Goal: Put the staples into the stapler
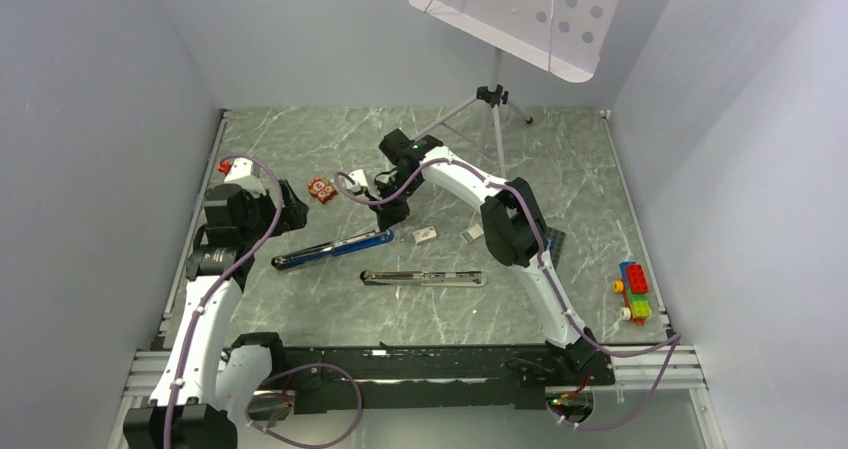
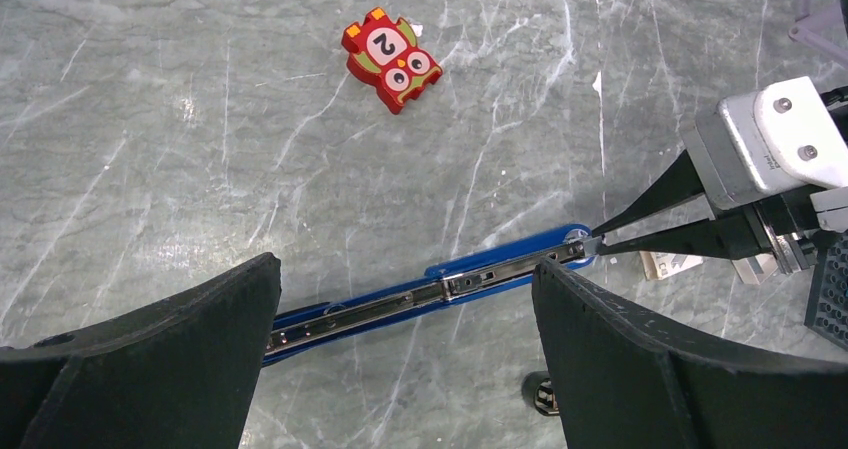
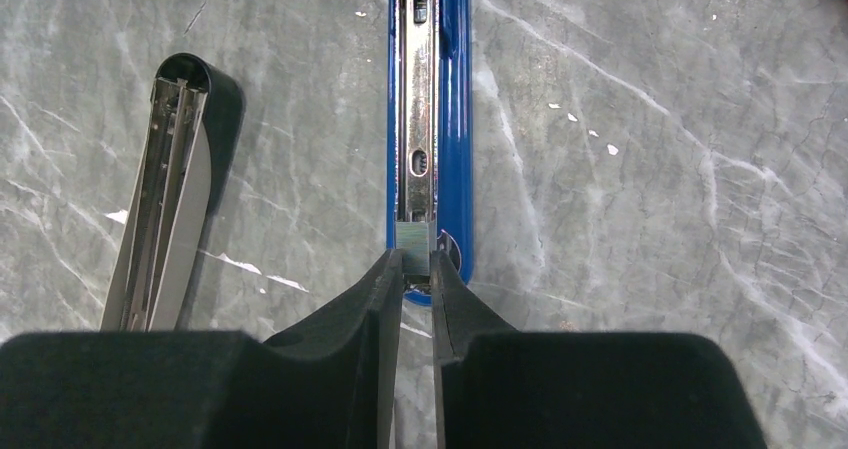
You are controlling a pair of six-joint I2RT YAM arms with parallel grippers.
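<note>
An opened blue stapler (image 1: 332,249) lies on the marble table, its metal channel facing up (image 3: 416,89). At its right end my right gripper has both fingertips against a small silver strip of staples (image 3: 414,237) in the channel. Whether they grip it is hard to tell. My left gripper hangs open left of and over the stapler, nothing held. A second opened stapler (image 1: 422,278) lies nearer the front, seen dark-capped in the right wrist view (image 3: 185,199).
Small boxes (image 1: 425,233) lie behind the second stapler. An owl toy (image 2: 392,59) sits behind the blue one, toy bricks (image 1: 635,292) at far right. A white stand (image 1: 497,129) occupies the back; the front left table is clear.
</note>
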